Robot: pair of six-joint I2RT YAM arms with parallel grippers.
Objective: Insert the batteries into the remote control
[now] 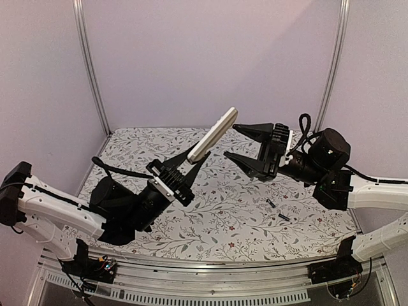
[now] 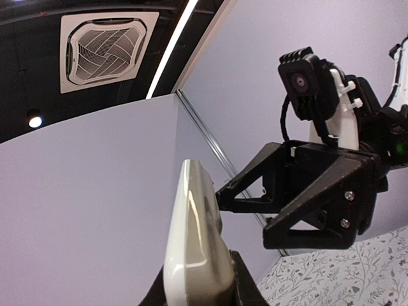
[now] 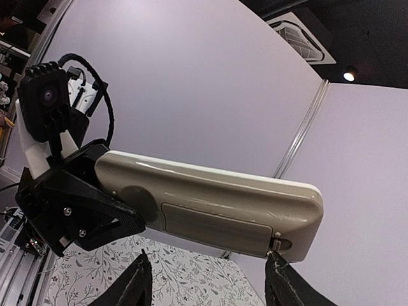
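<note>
A white remote control [image 1: 214, 135] is held up above the table, tilted, with my left gripper [image 1: 197, 160] shut on its lower end. In the right wrist view the side of the remote control [image 3: 217, 223] with the closed-looking battery cover [image 3: 213, 226] and a small latch notch at its end faces my right gripper. That gripper stands part open just right of the remote's upper end, apart from it in the top view, with nothing between its fingertips. A small dark battery [image 1: 271, 203] and a second small dark battery [image 1: 284, 217] lie on the table at the right.
The patterned tabletop [image 1: 217, 229] is mostly bare in the middle and front. Pale walls enclose the back and sides.
</note>
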